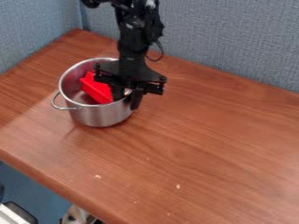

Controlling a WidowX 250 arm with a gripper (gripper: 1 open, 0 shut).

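Observation:
A steel pot (87, 112) with a wire handle at the left stands on the wooden table. Inside it lies a red object (96, 87). My black gripper (124, 92) is down at the pot's right side, its lower parts at or inside the rim and partly over the red object. Whether its fingers are open or closed on anything is hard to tell; the pot's interior is partly hidden behind it.
The wooden table (211, 149) is clear on the right and in front. Grey padded walls stand behind and at the left. The table's front edge runs across the lower left.

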